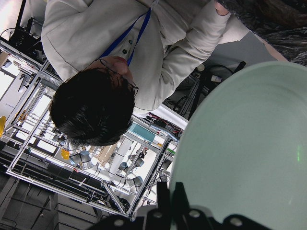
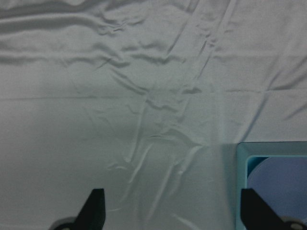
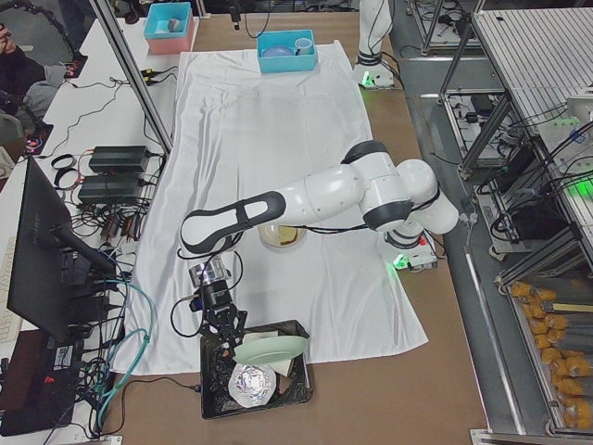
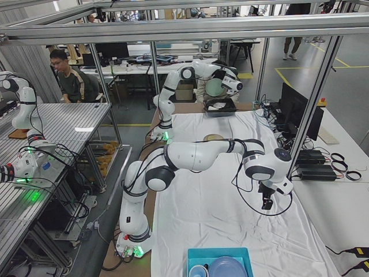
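My left gripper is shut on the rim of a pale green plate (image 1: 240, 143), held tilted above a black bin (image 3: 213, 399) lined with dark plastic, which holds a crumpled foil item (image 3: 250, 389) and pale items. A round plate (image 3: 271, 237) with something yellowish on it lies on the white cloth (image 3: 259, 130), partly behind the left arm. My right gripper stands open over the cloth, beside a blue tray (image 2: 242, 177) holding a blue plate (image 2: 276, 187) and, in the camera right view, a cup (image 4: 197, 272).
A monitor (image 3: 42, 269), cables and electronics line the side table. A person in a light coat (image 1: 115, 43) is close behind the bin. The middle of the white cloth is mostly clear, apart from the arms above it.
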